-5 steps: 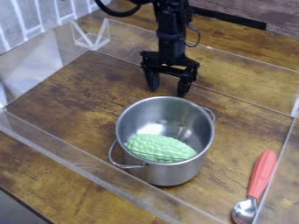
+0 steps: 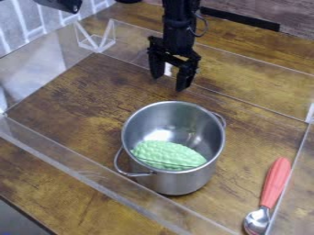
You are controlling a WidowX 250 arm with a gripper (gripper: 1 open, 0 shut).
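Observation:
My black gripper [image 2: 172, 72] hangs low over the wooden table [image 2: 68, 110] at the back centre, its fingers spread open, with a small pale item between or behind them that is too small to make out. A steel pot [image 2: 196, 125] with two handles stands in the front centre, a green bumpy corn-like object [image 2: 167, 155] lying inside it.
A red-handled scoop [image 2: 273, 184] lies at the right front. Clear plastic walls edge the work area. The left and back right of the table are clear.
My gripper has turned and shifted slightly to the left, and a pale item now shows by its fingers. The pot and scoop have not moved.

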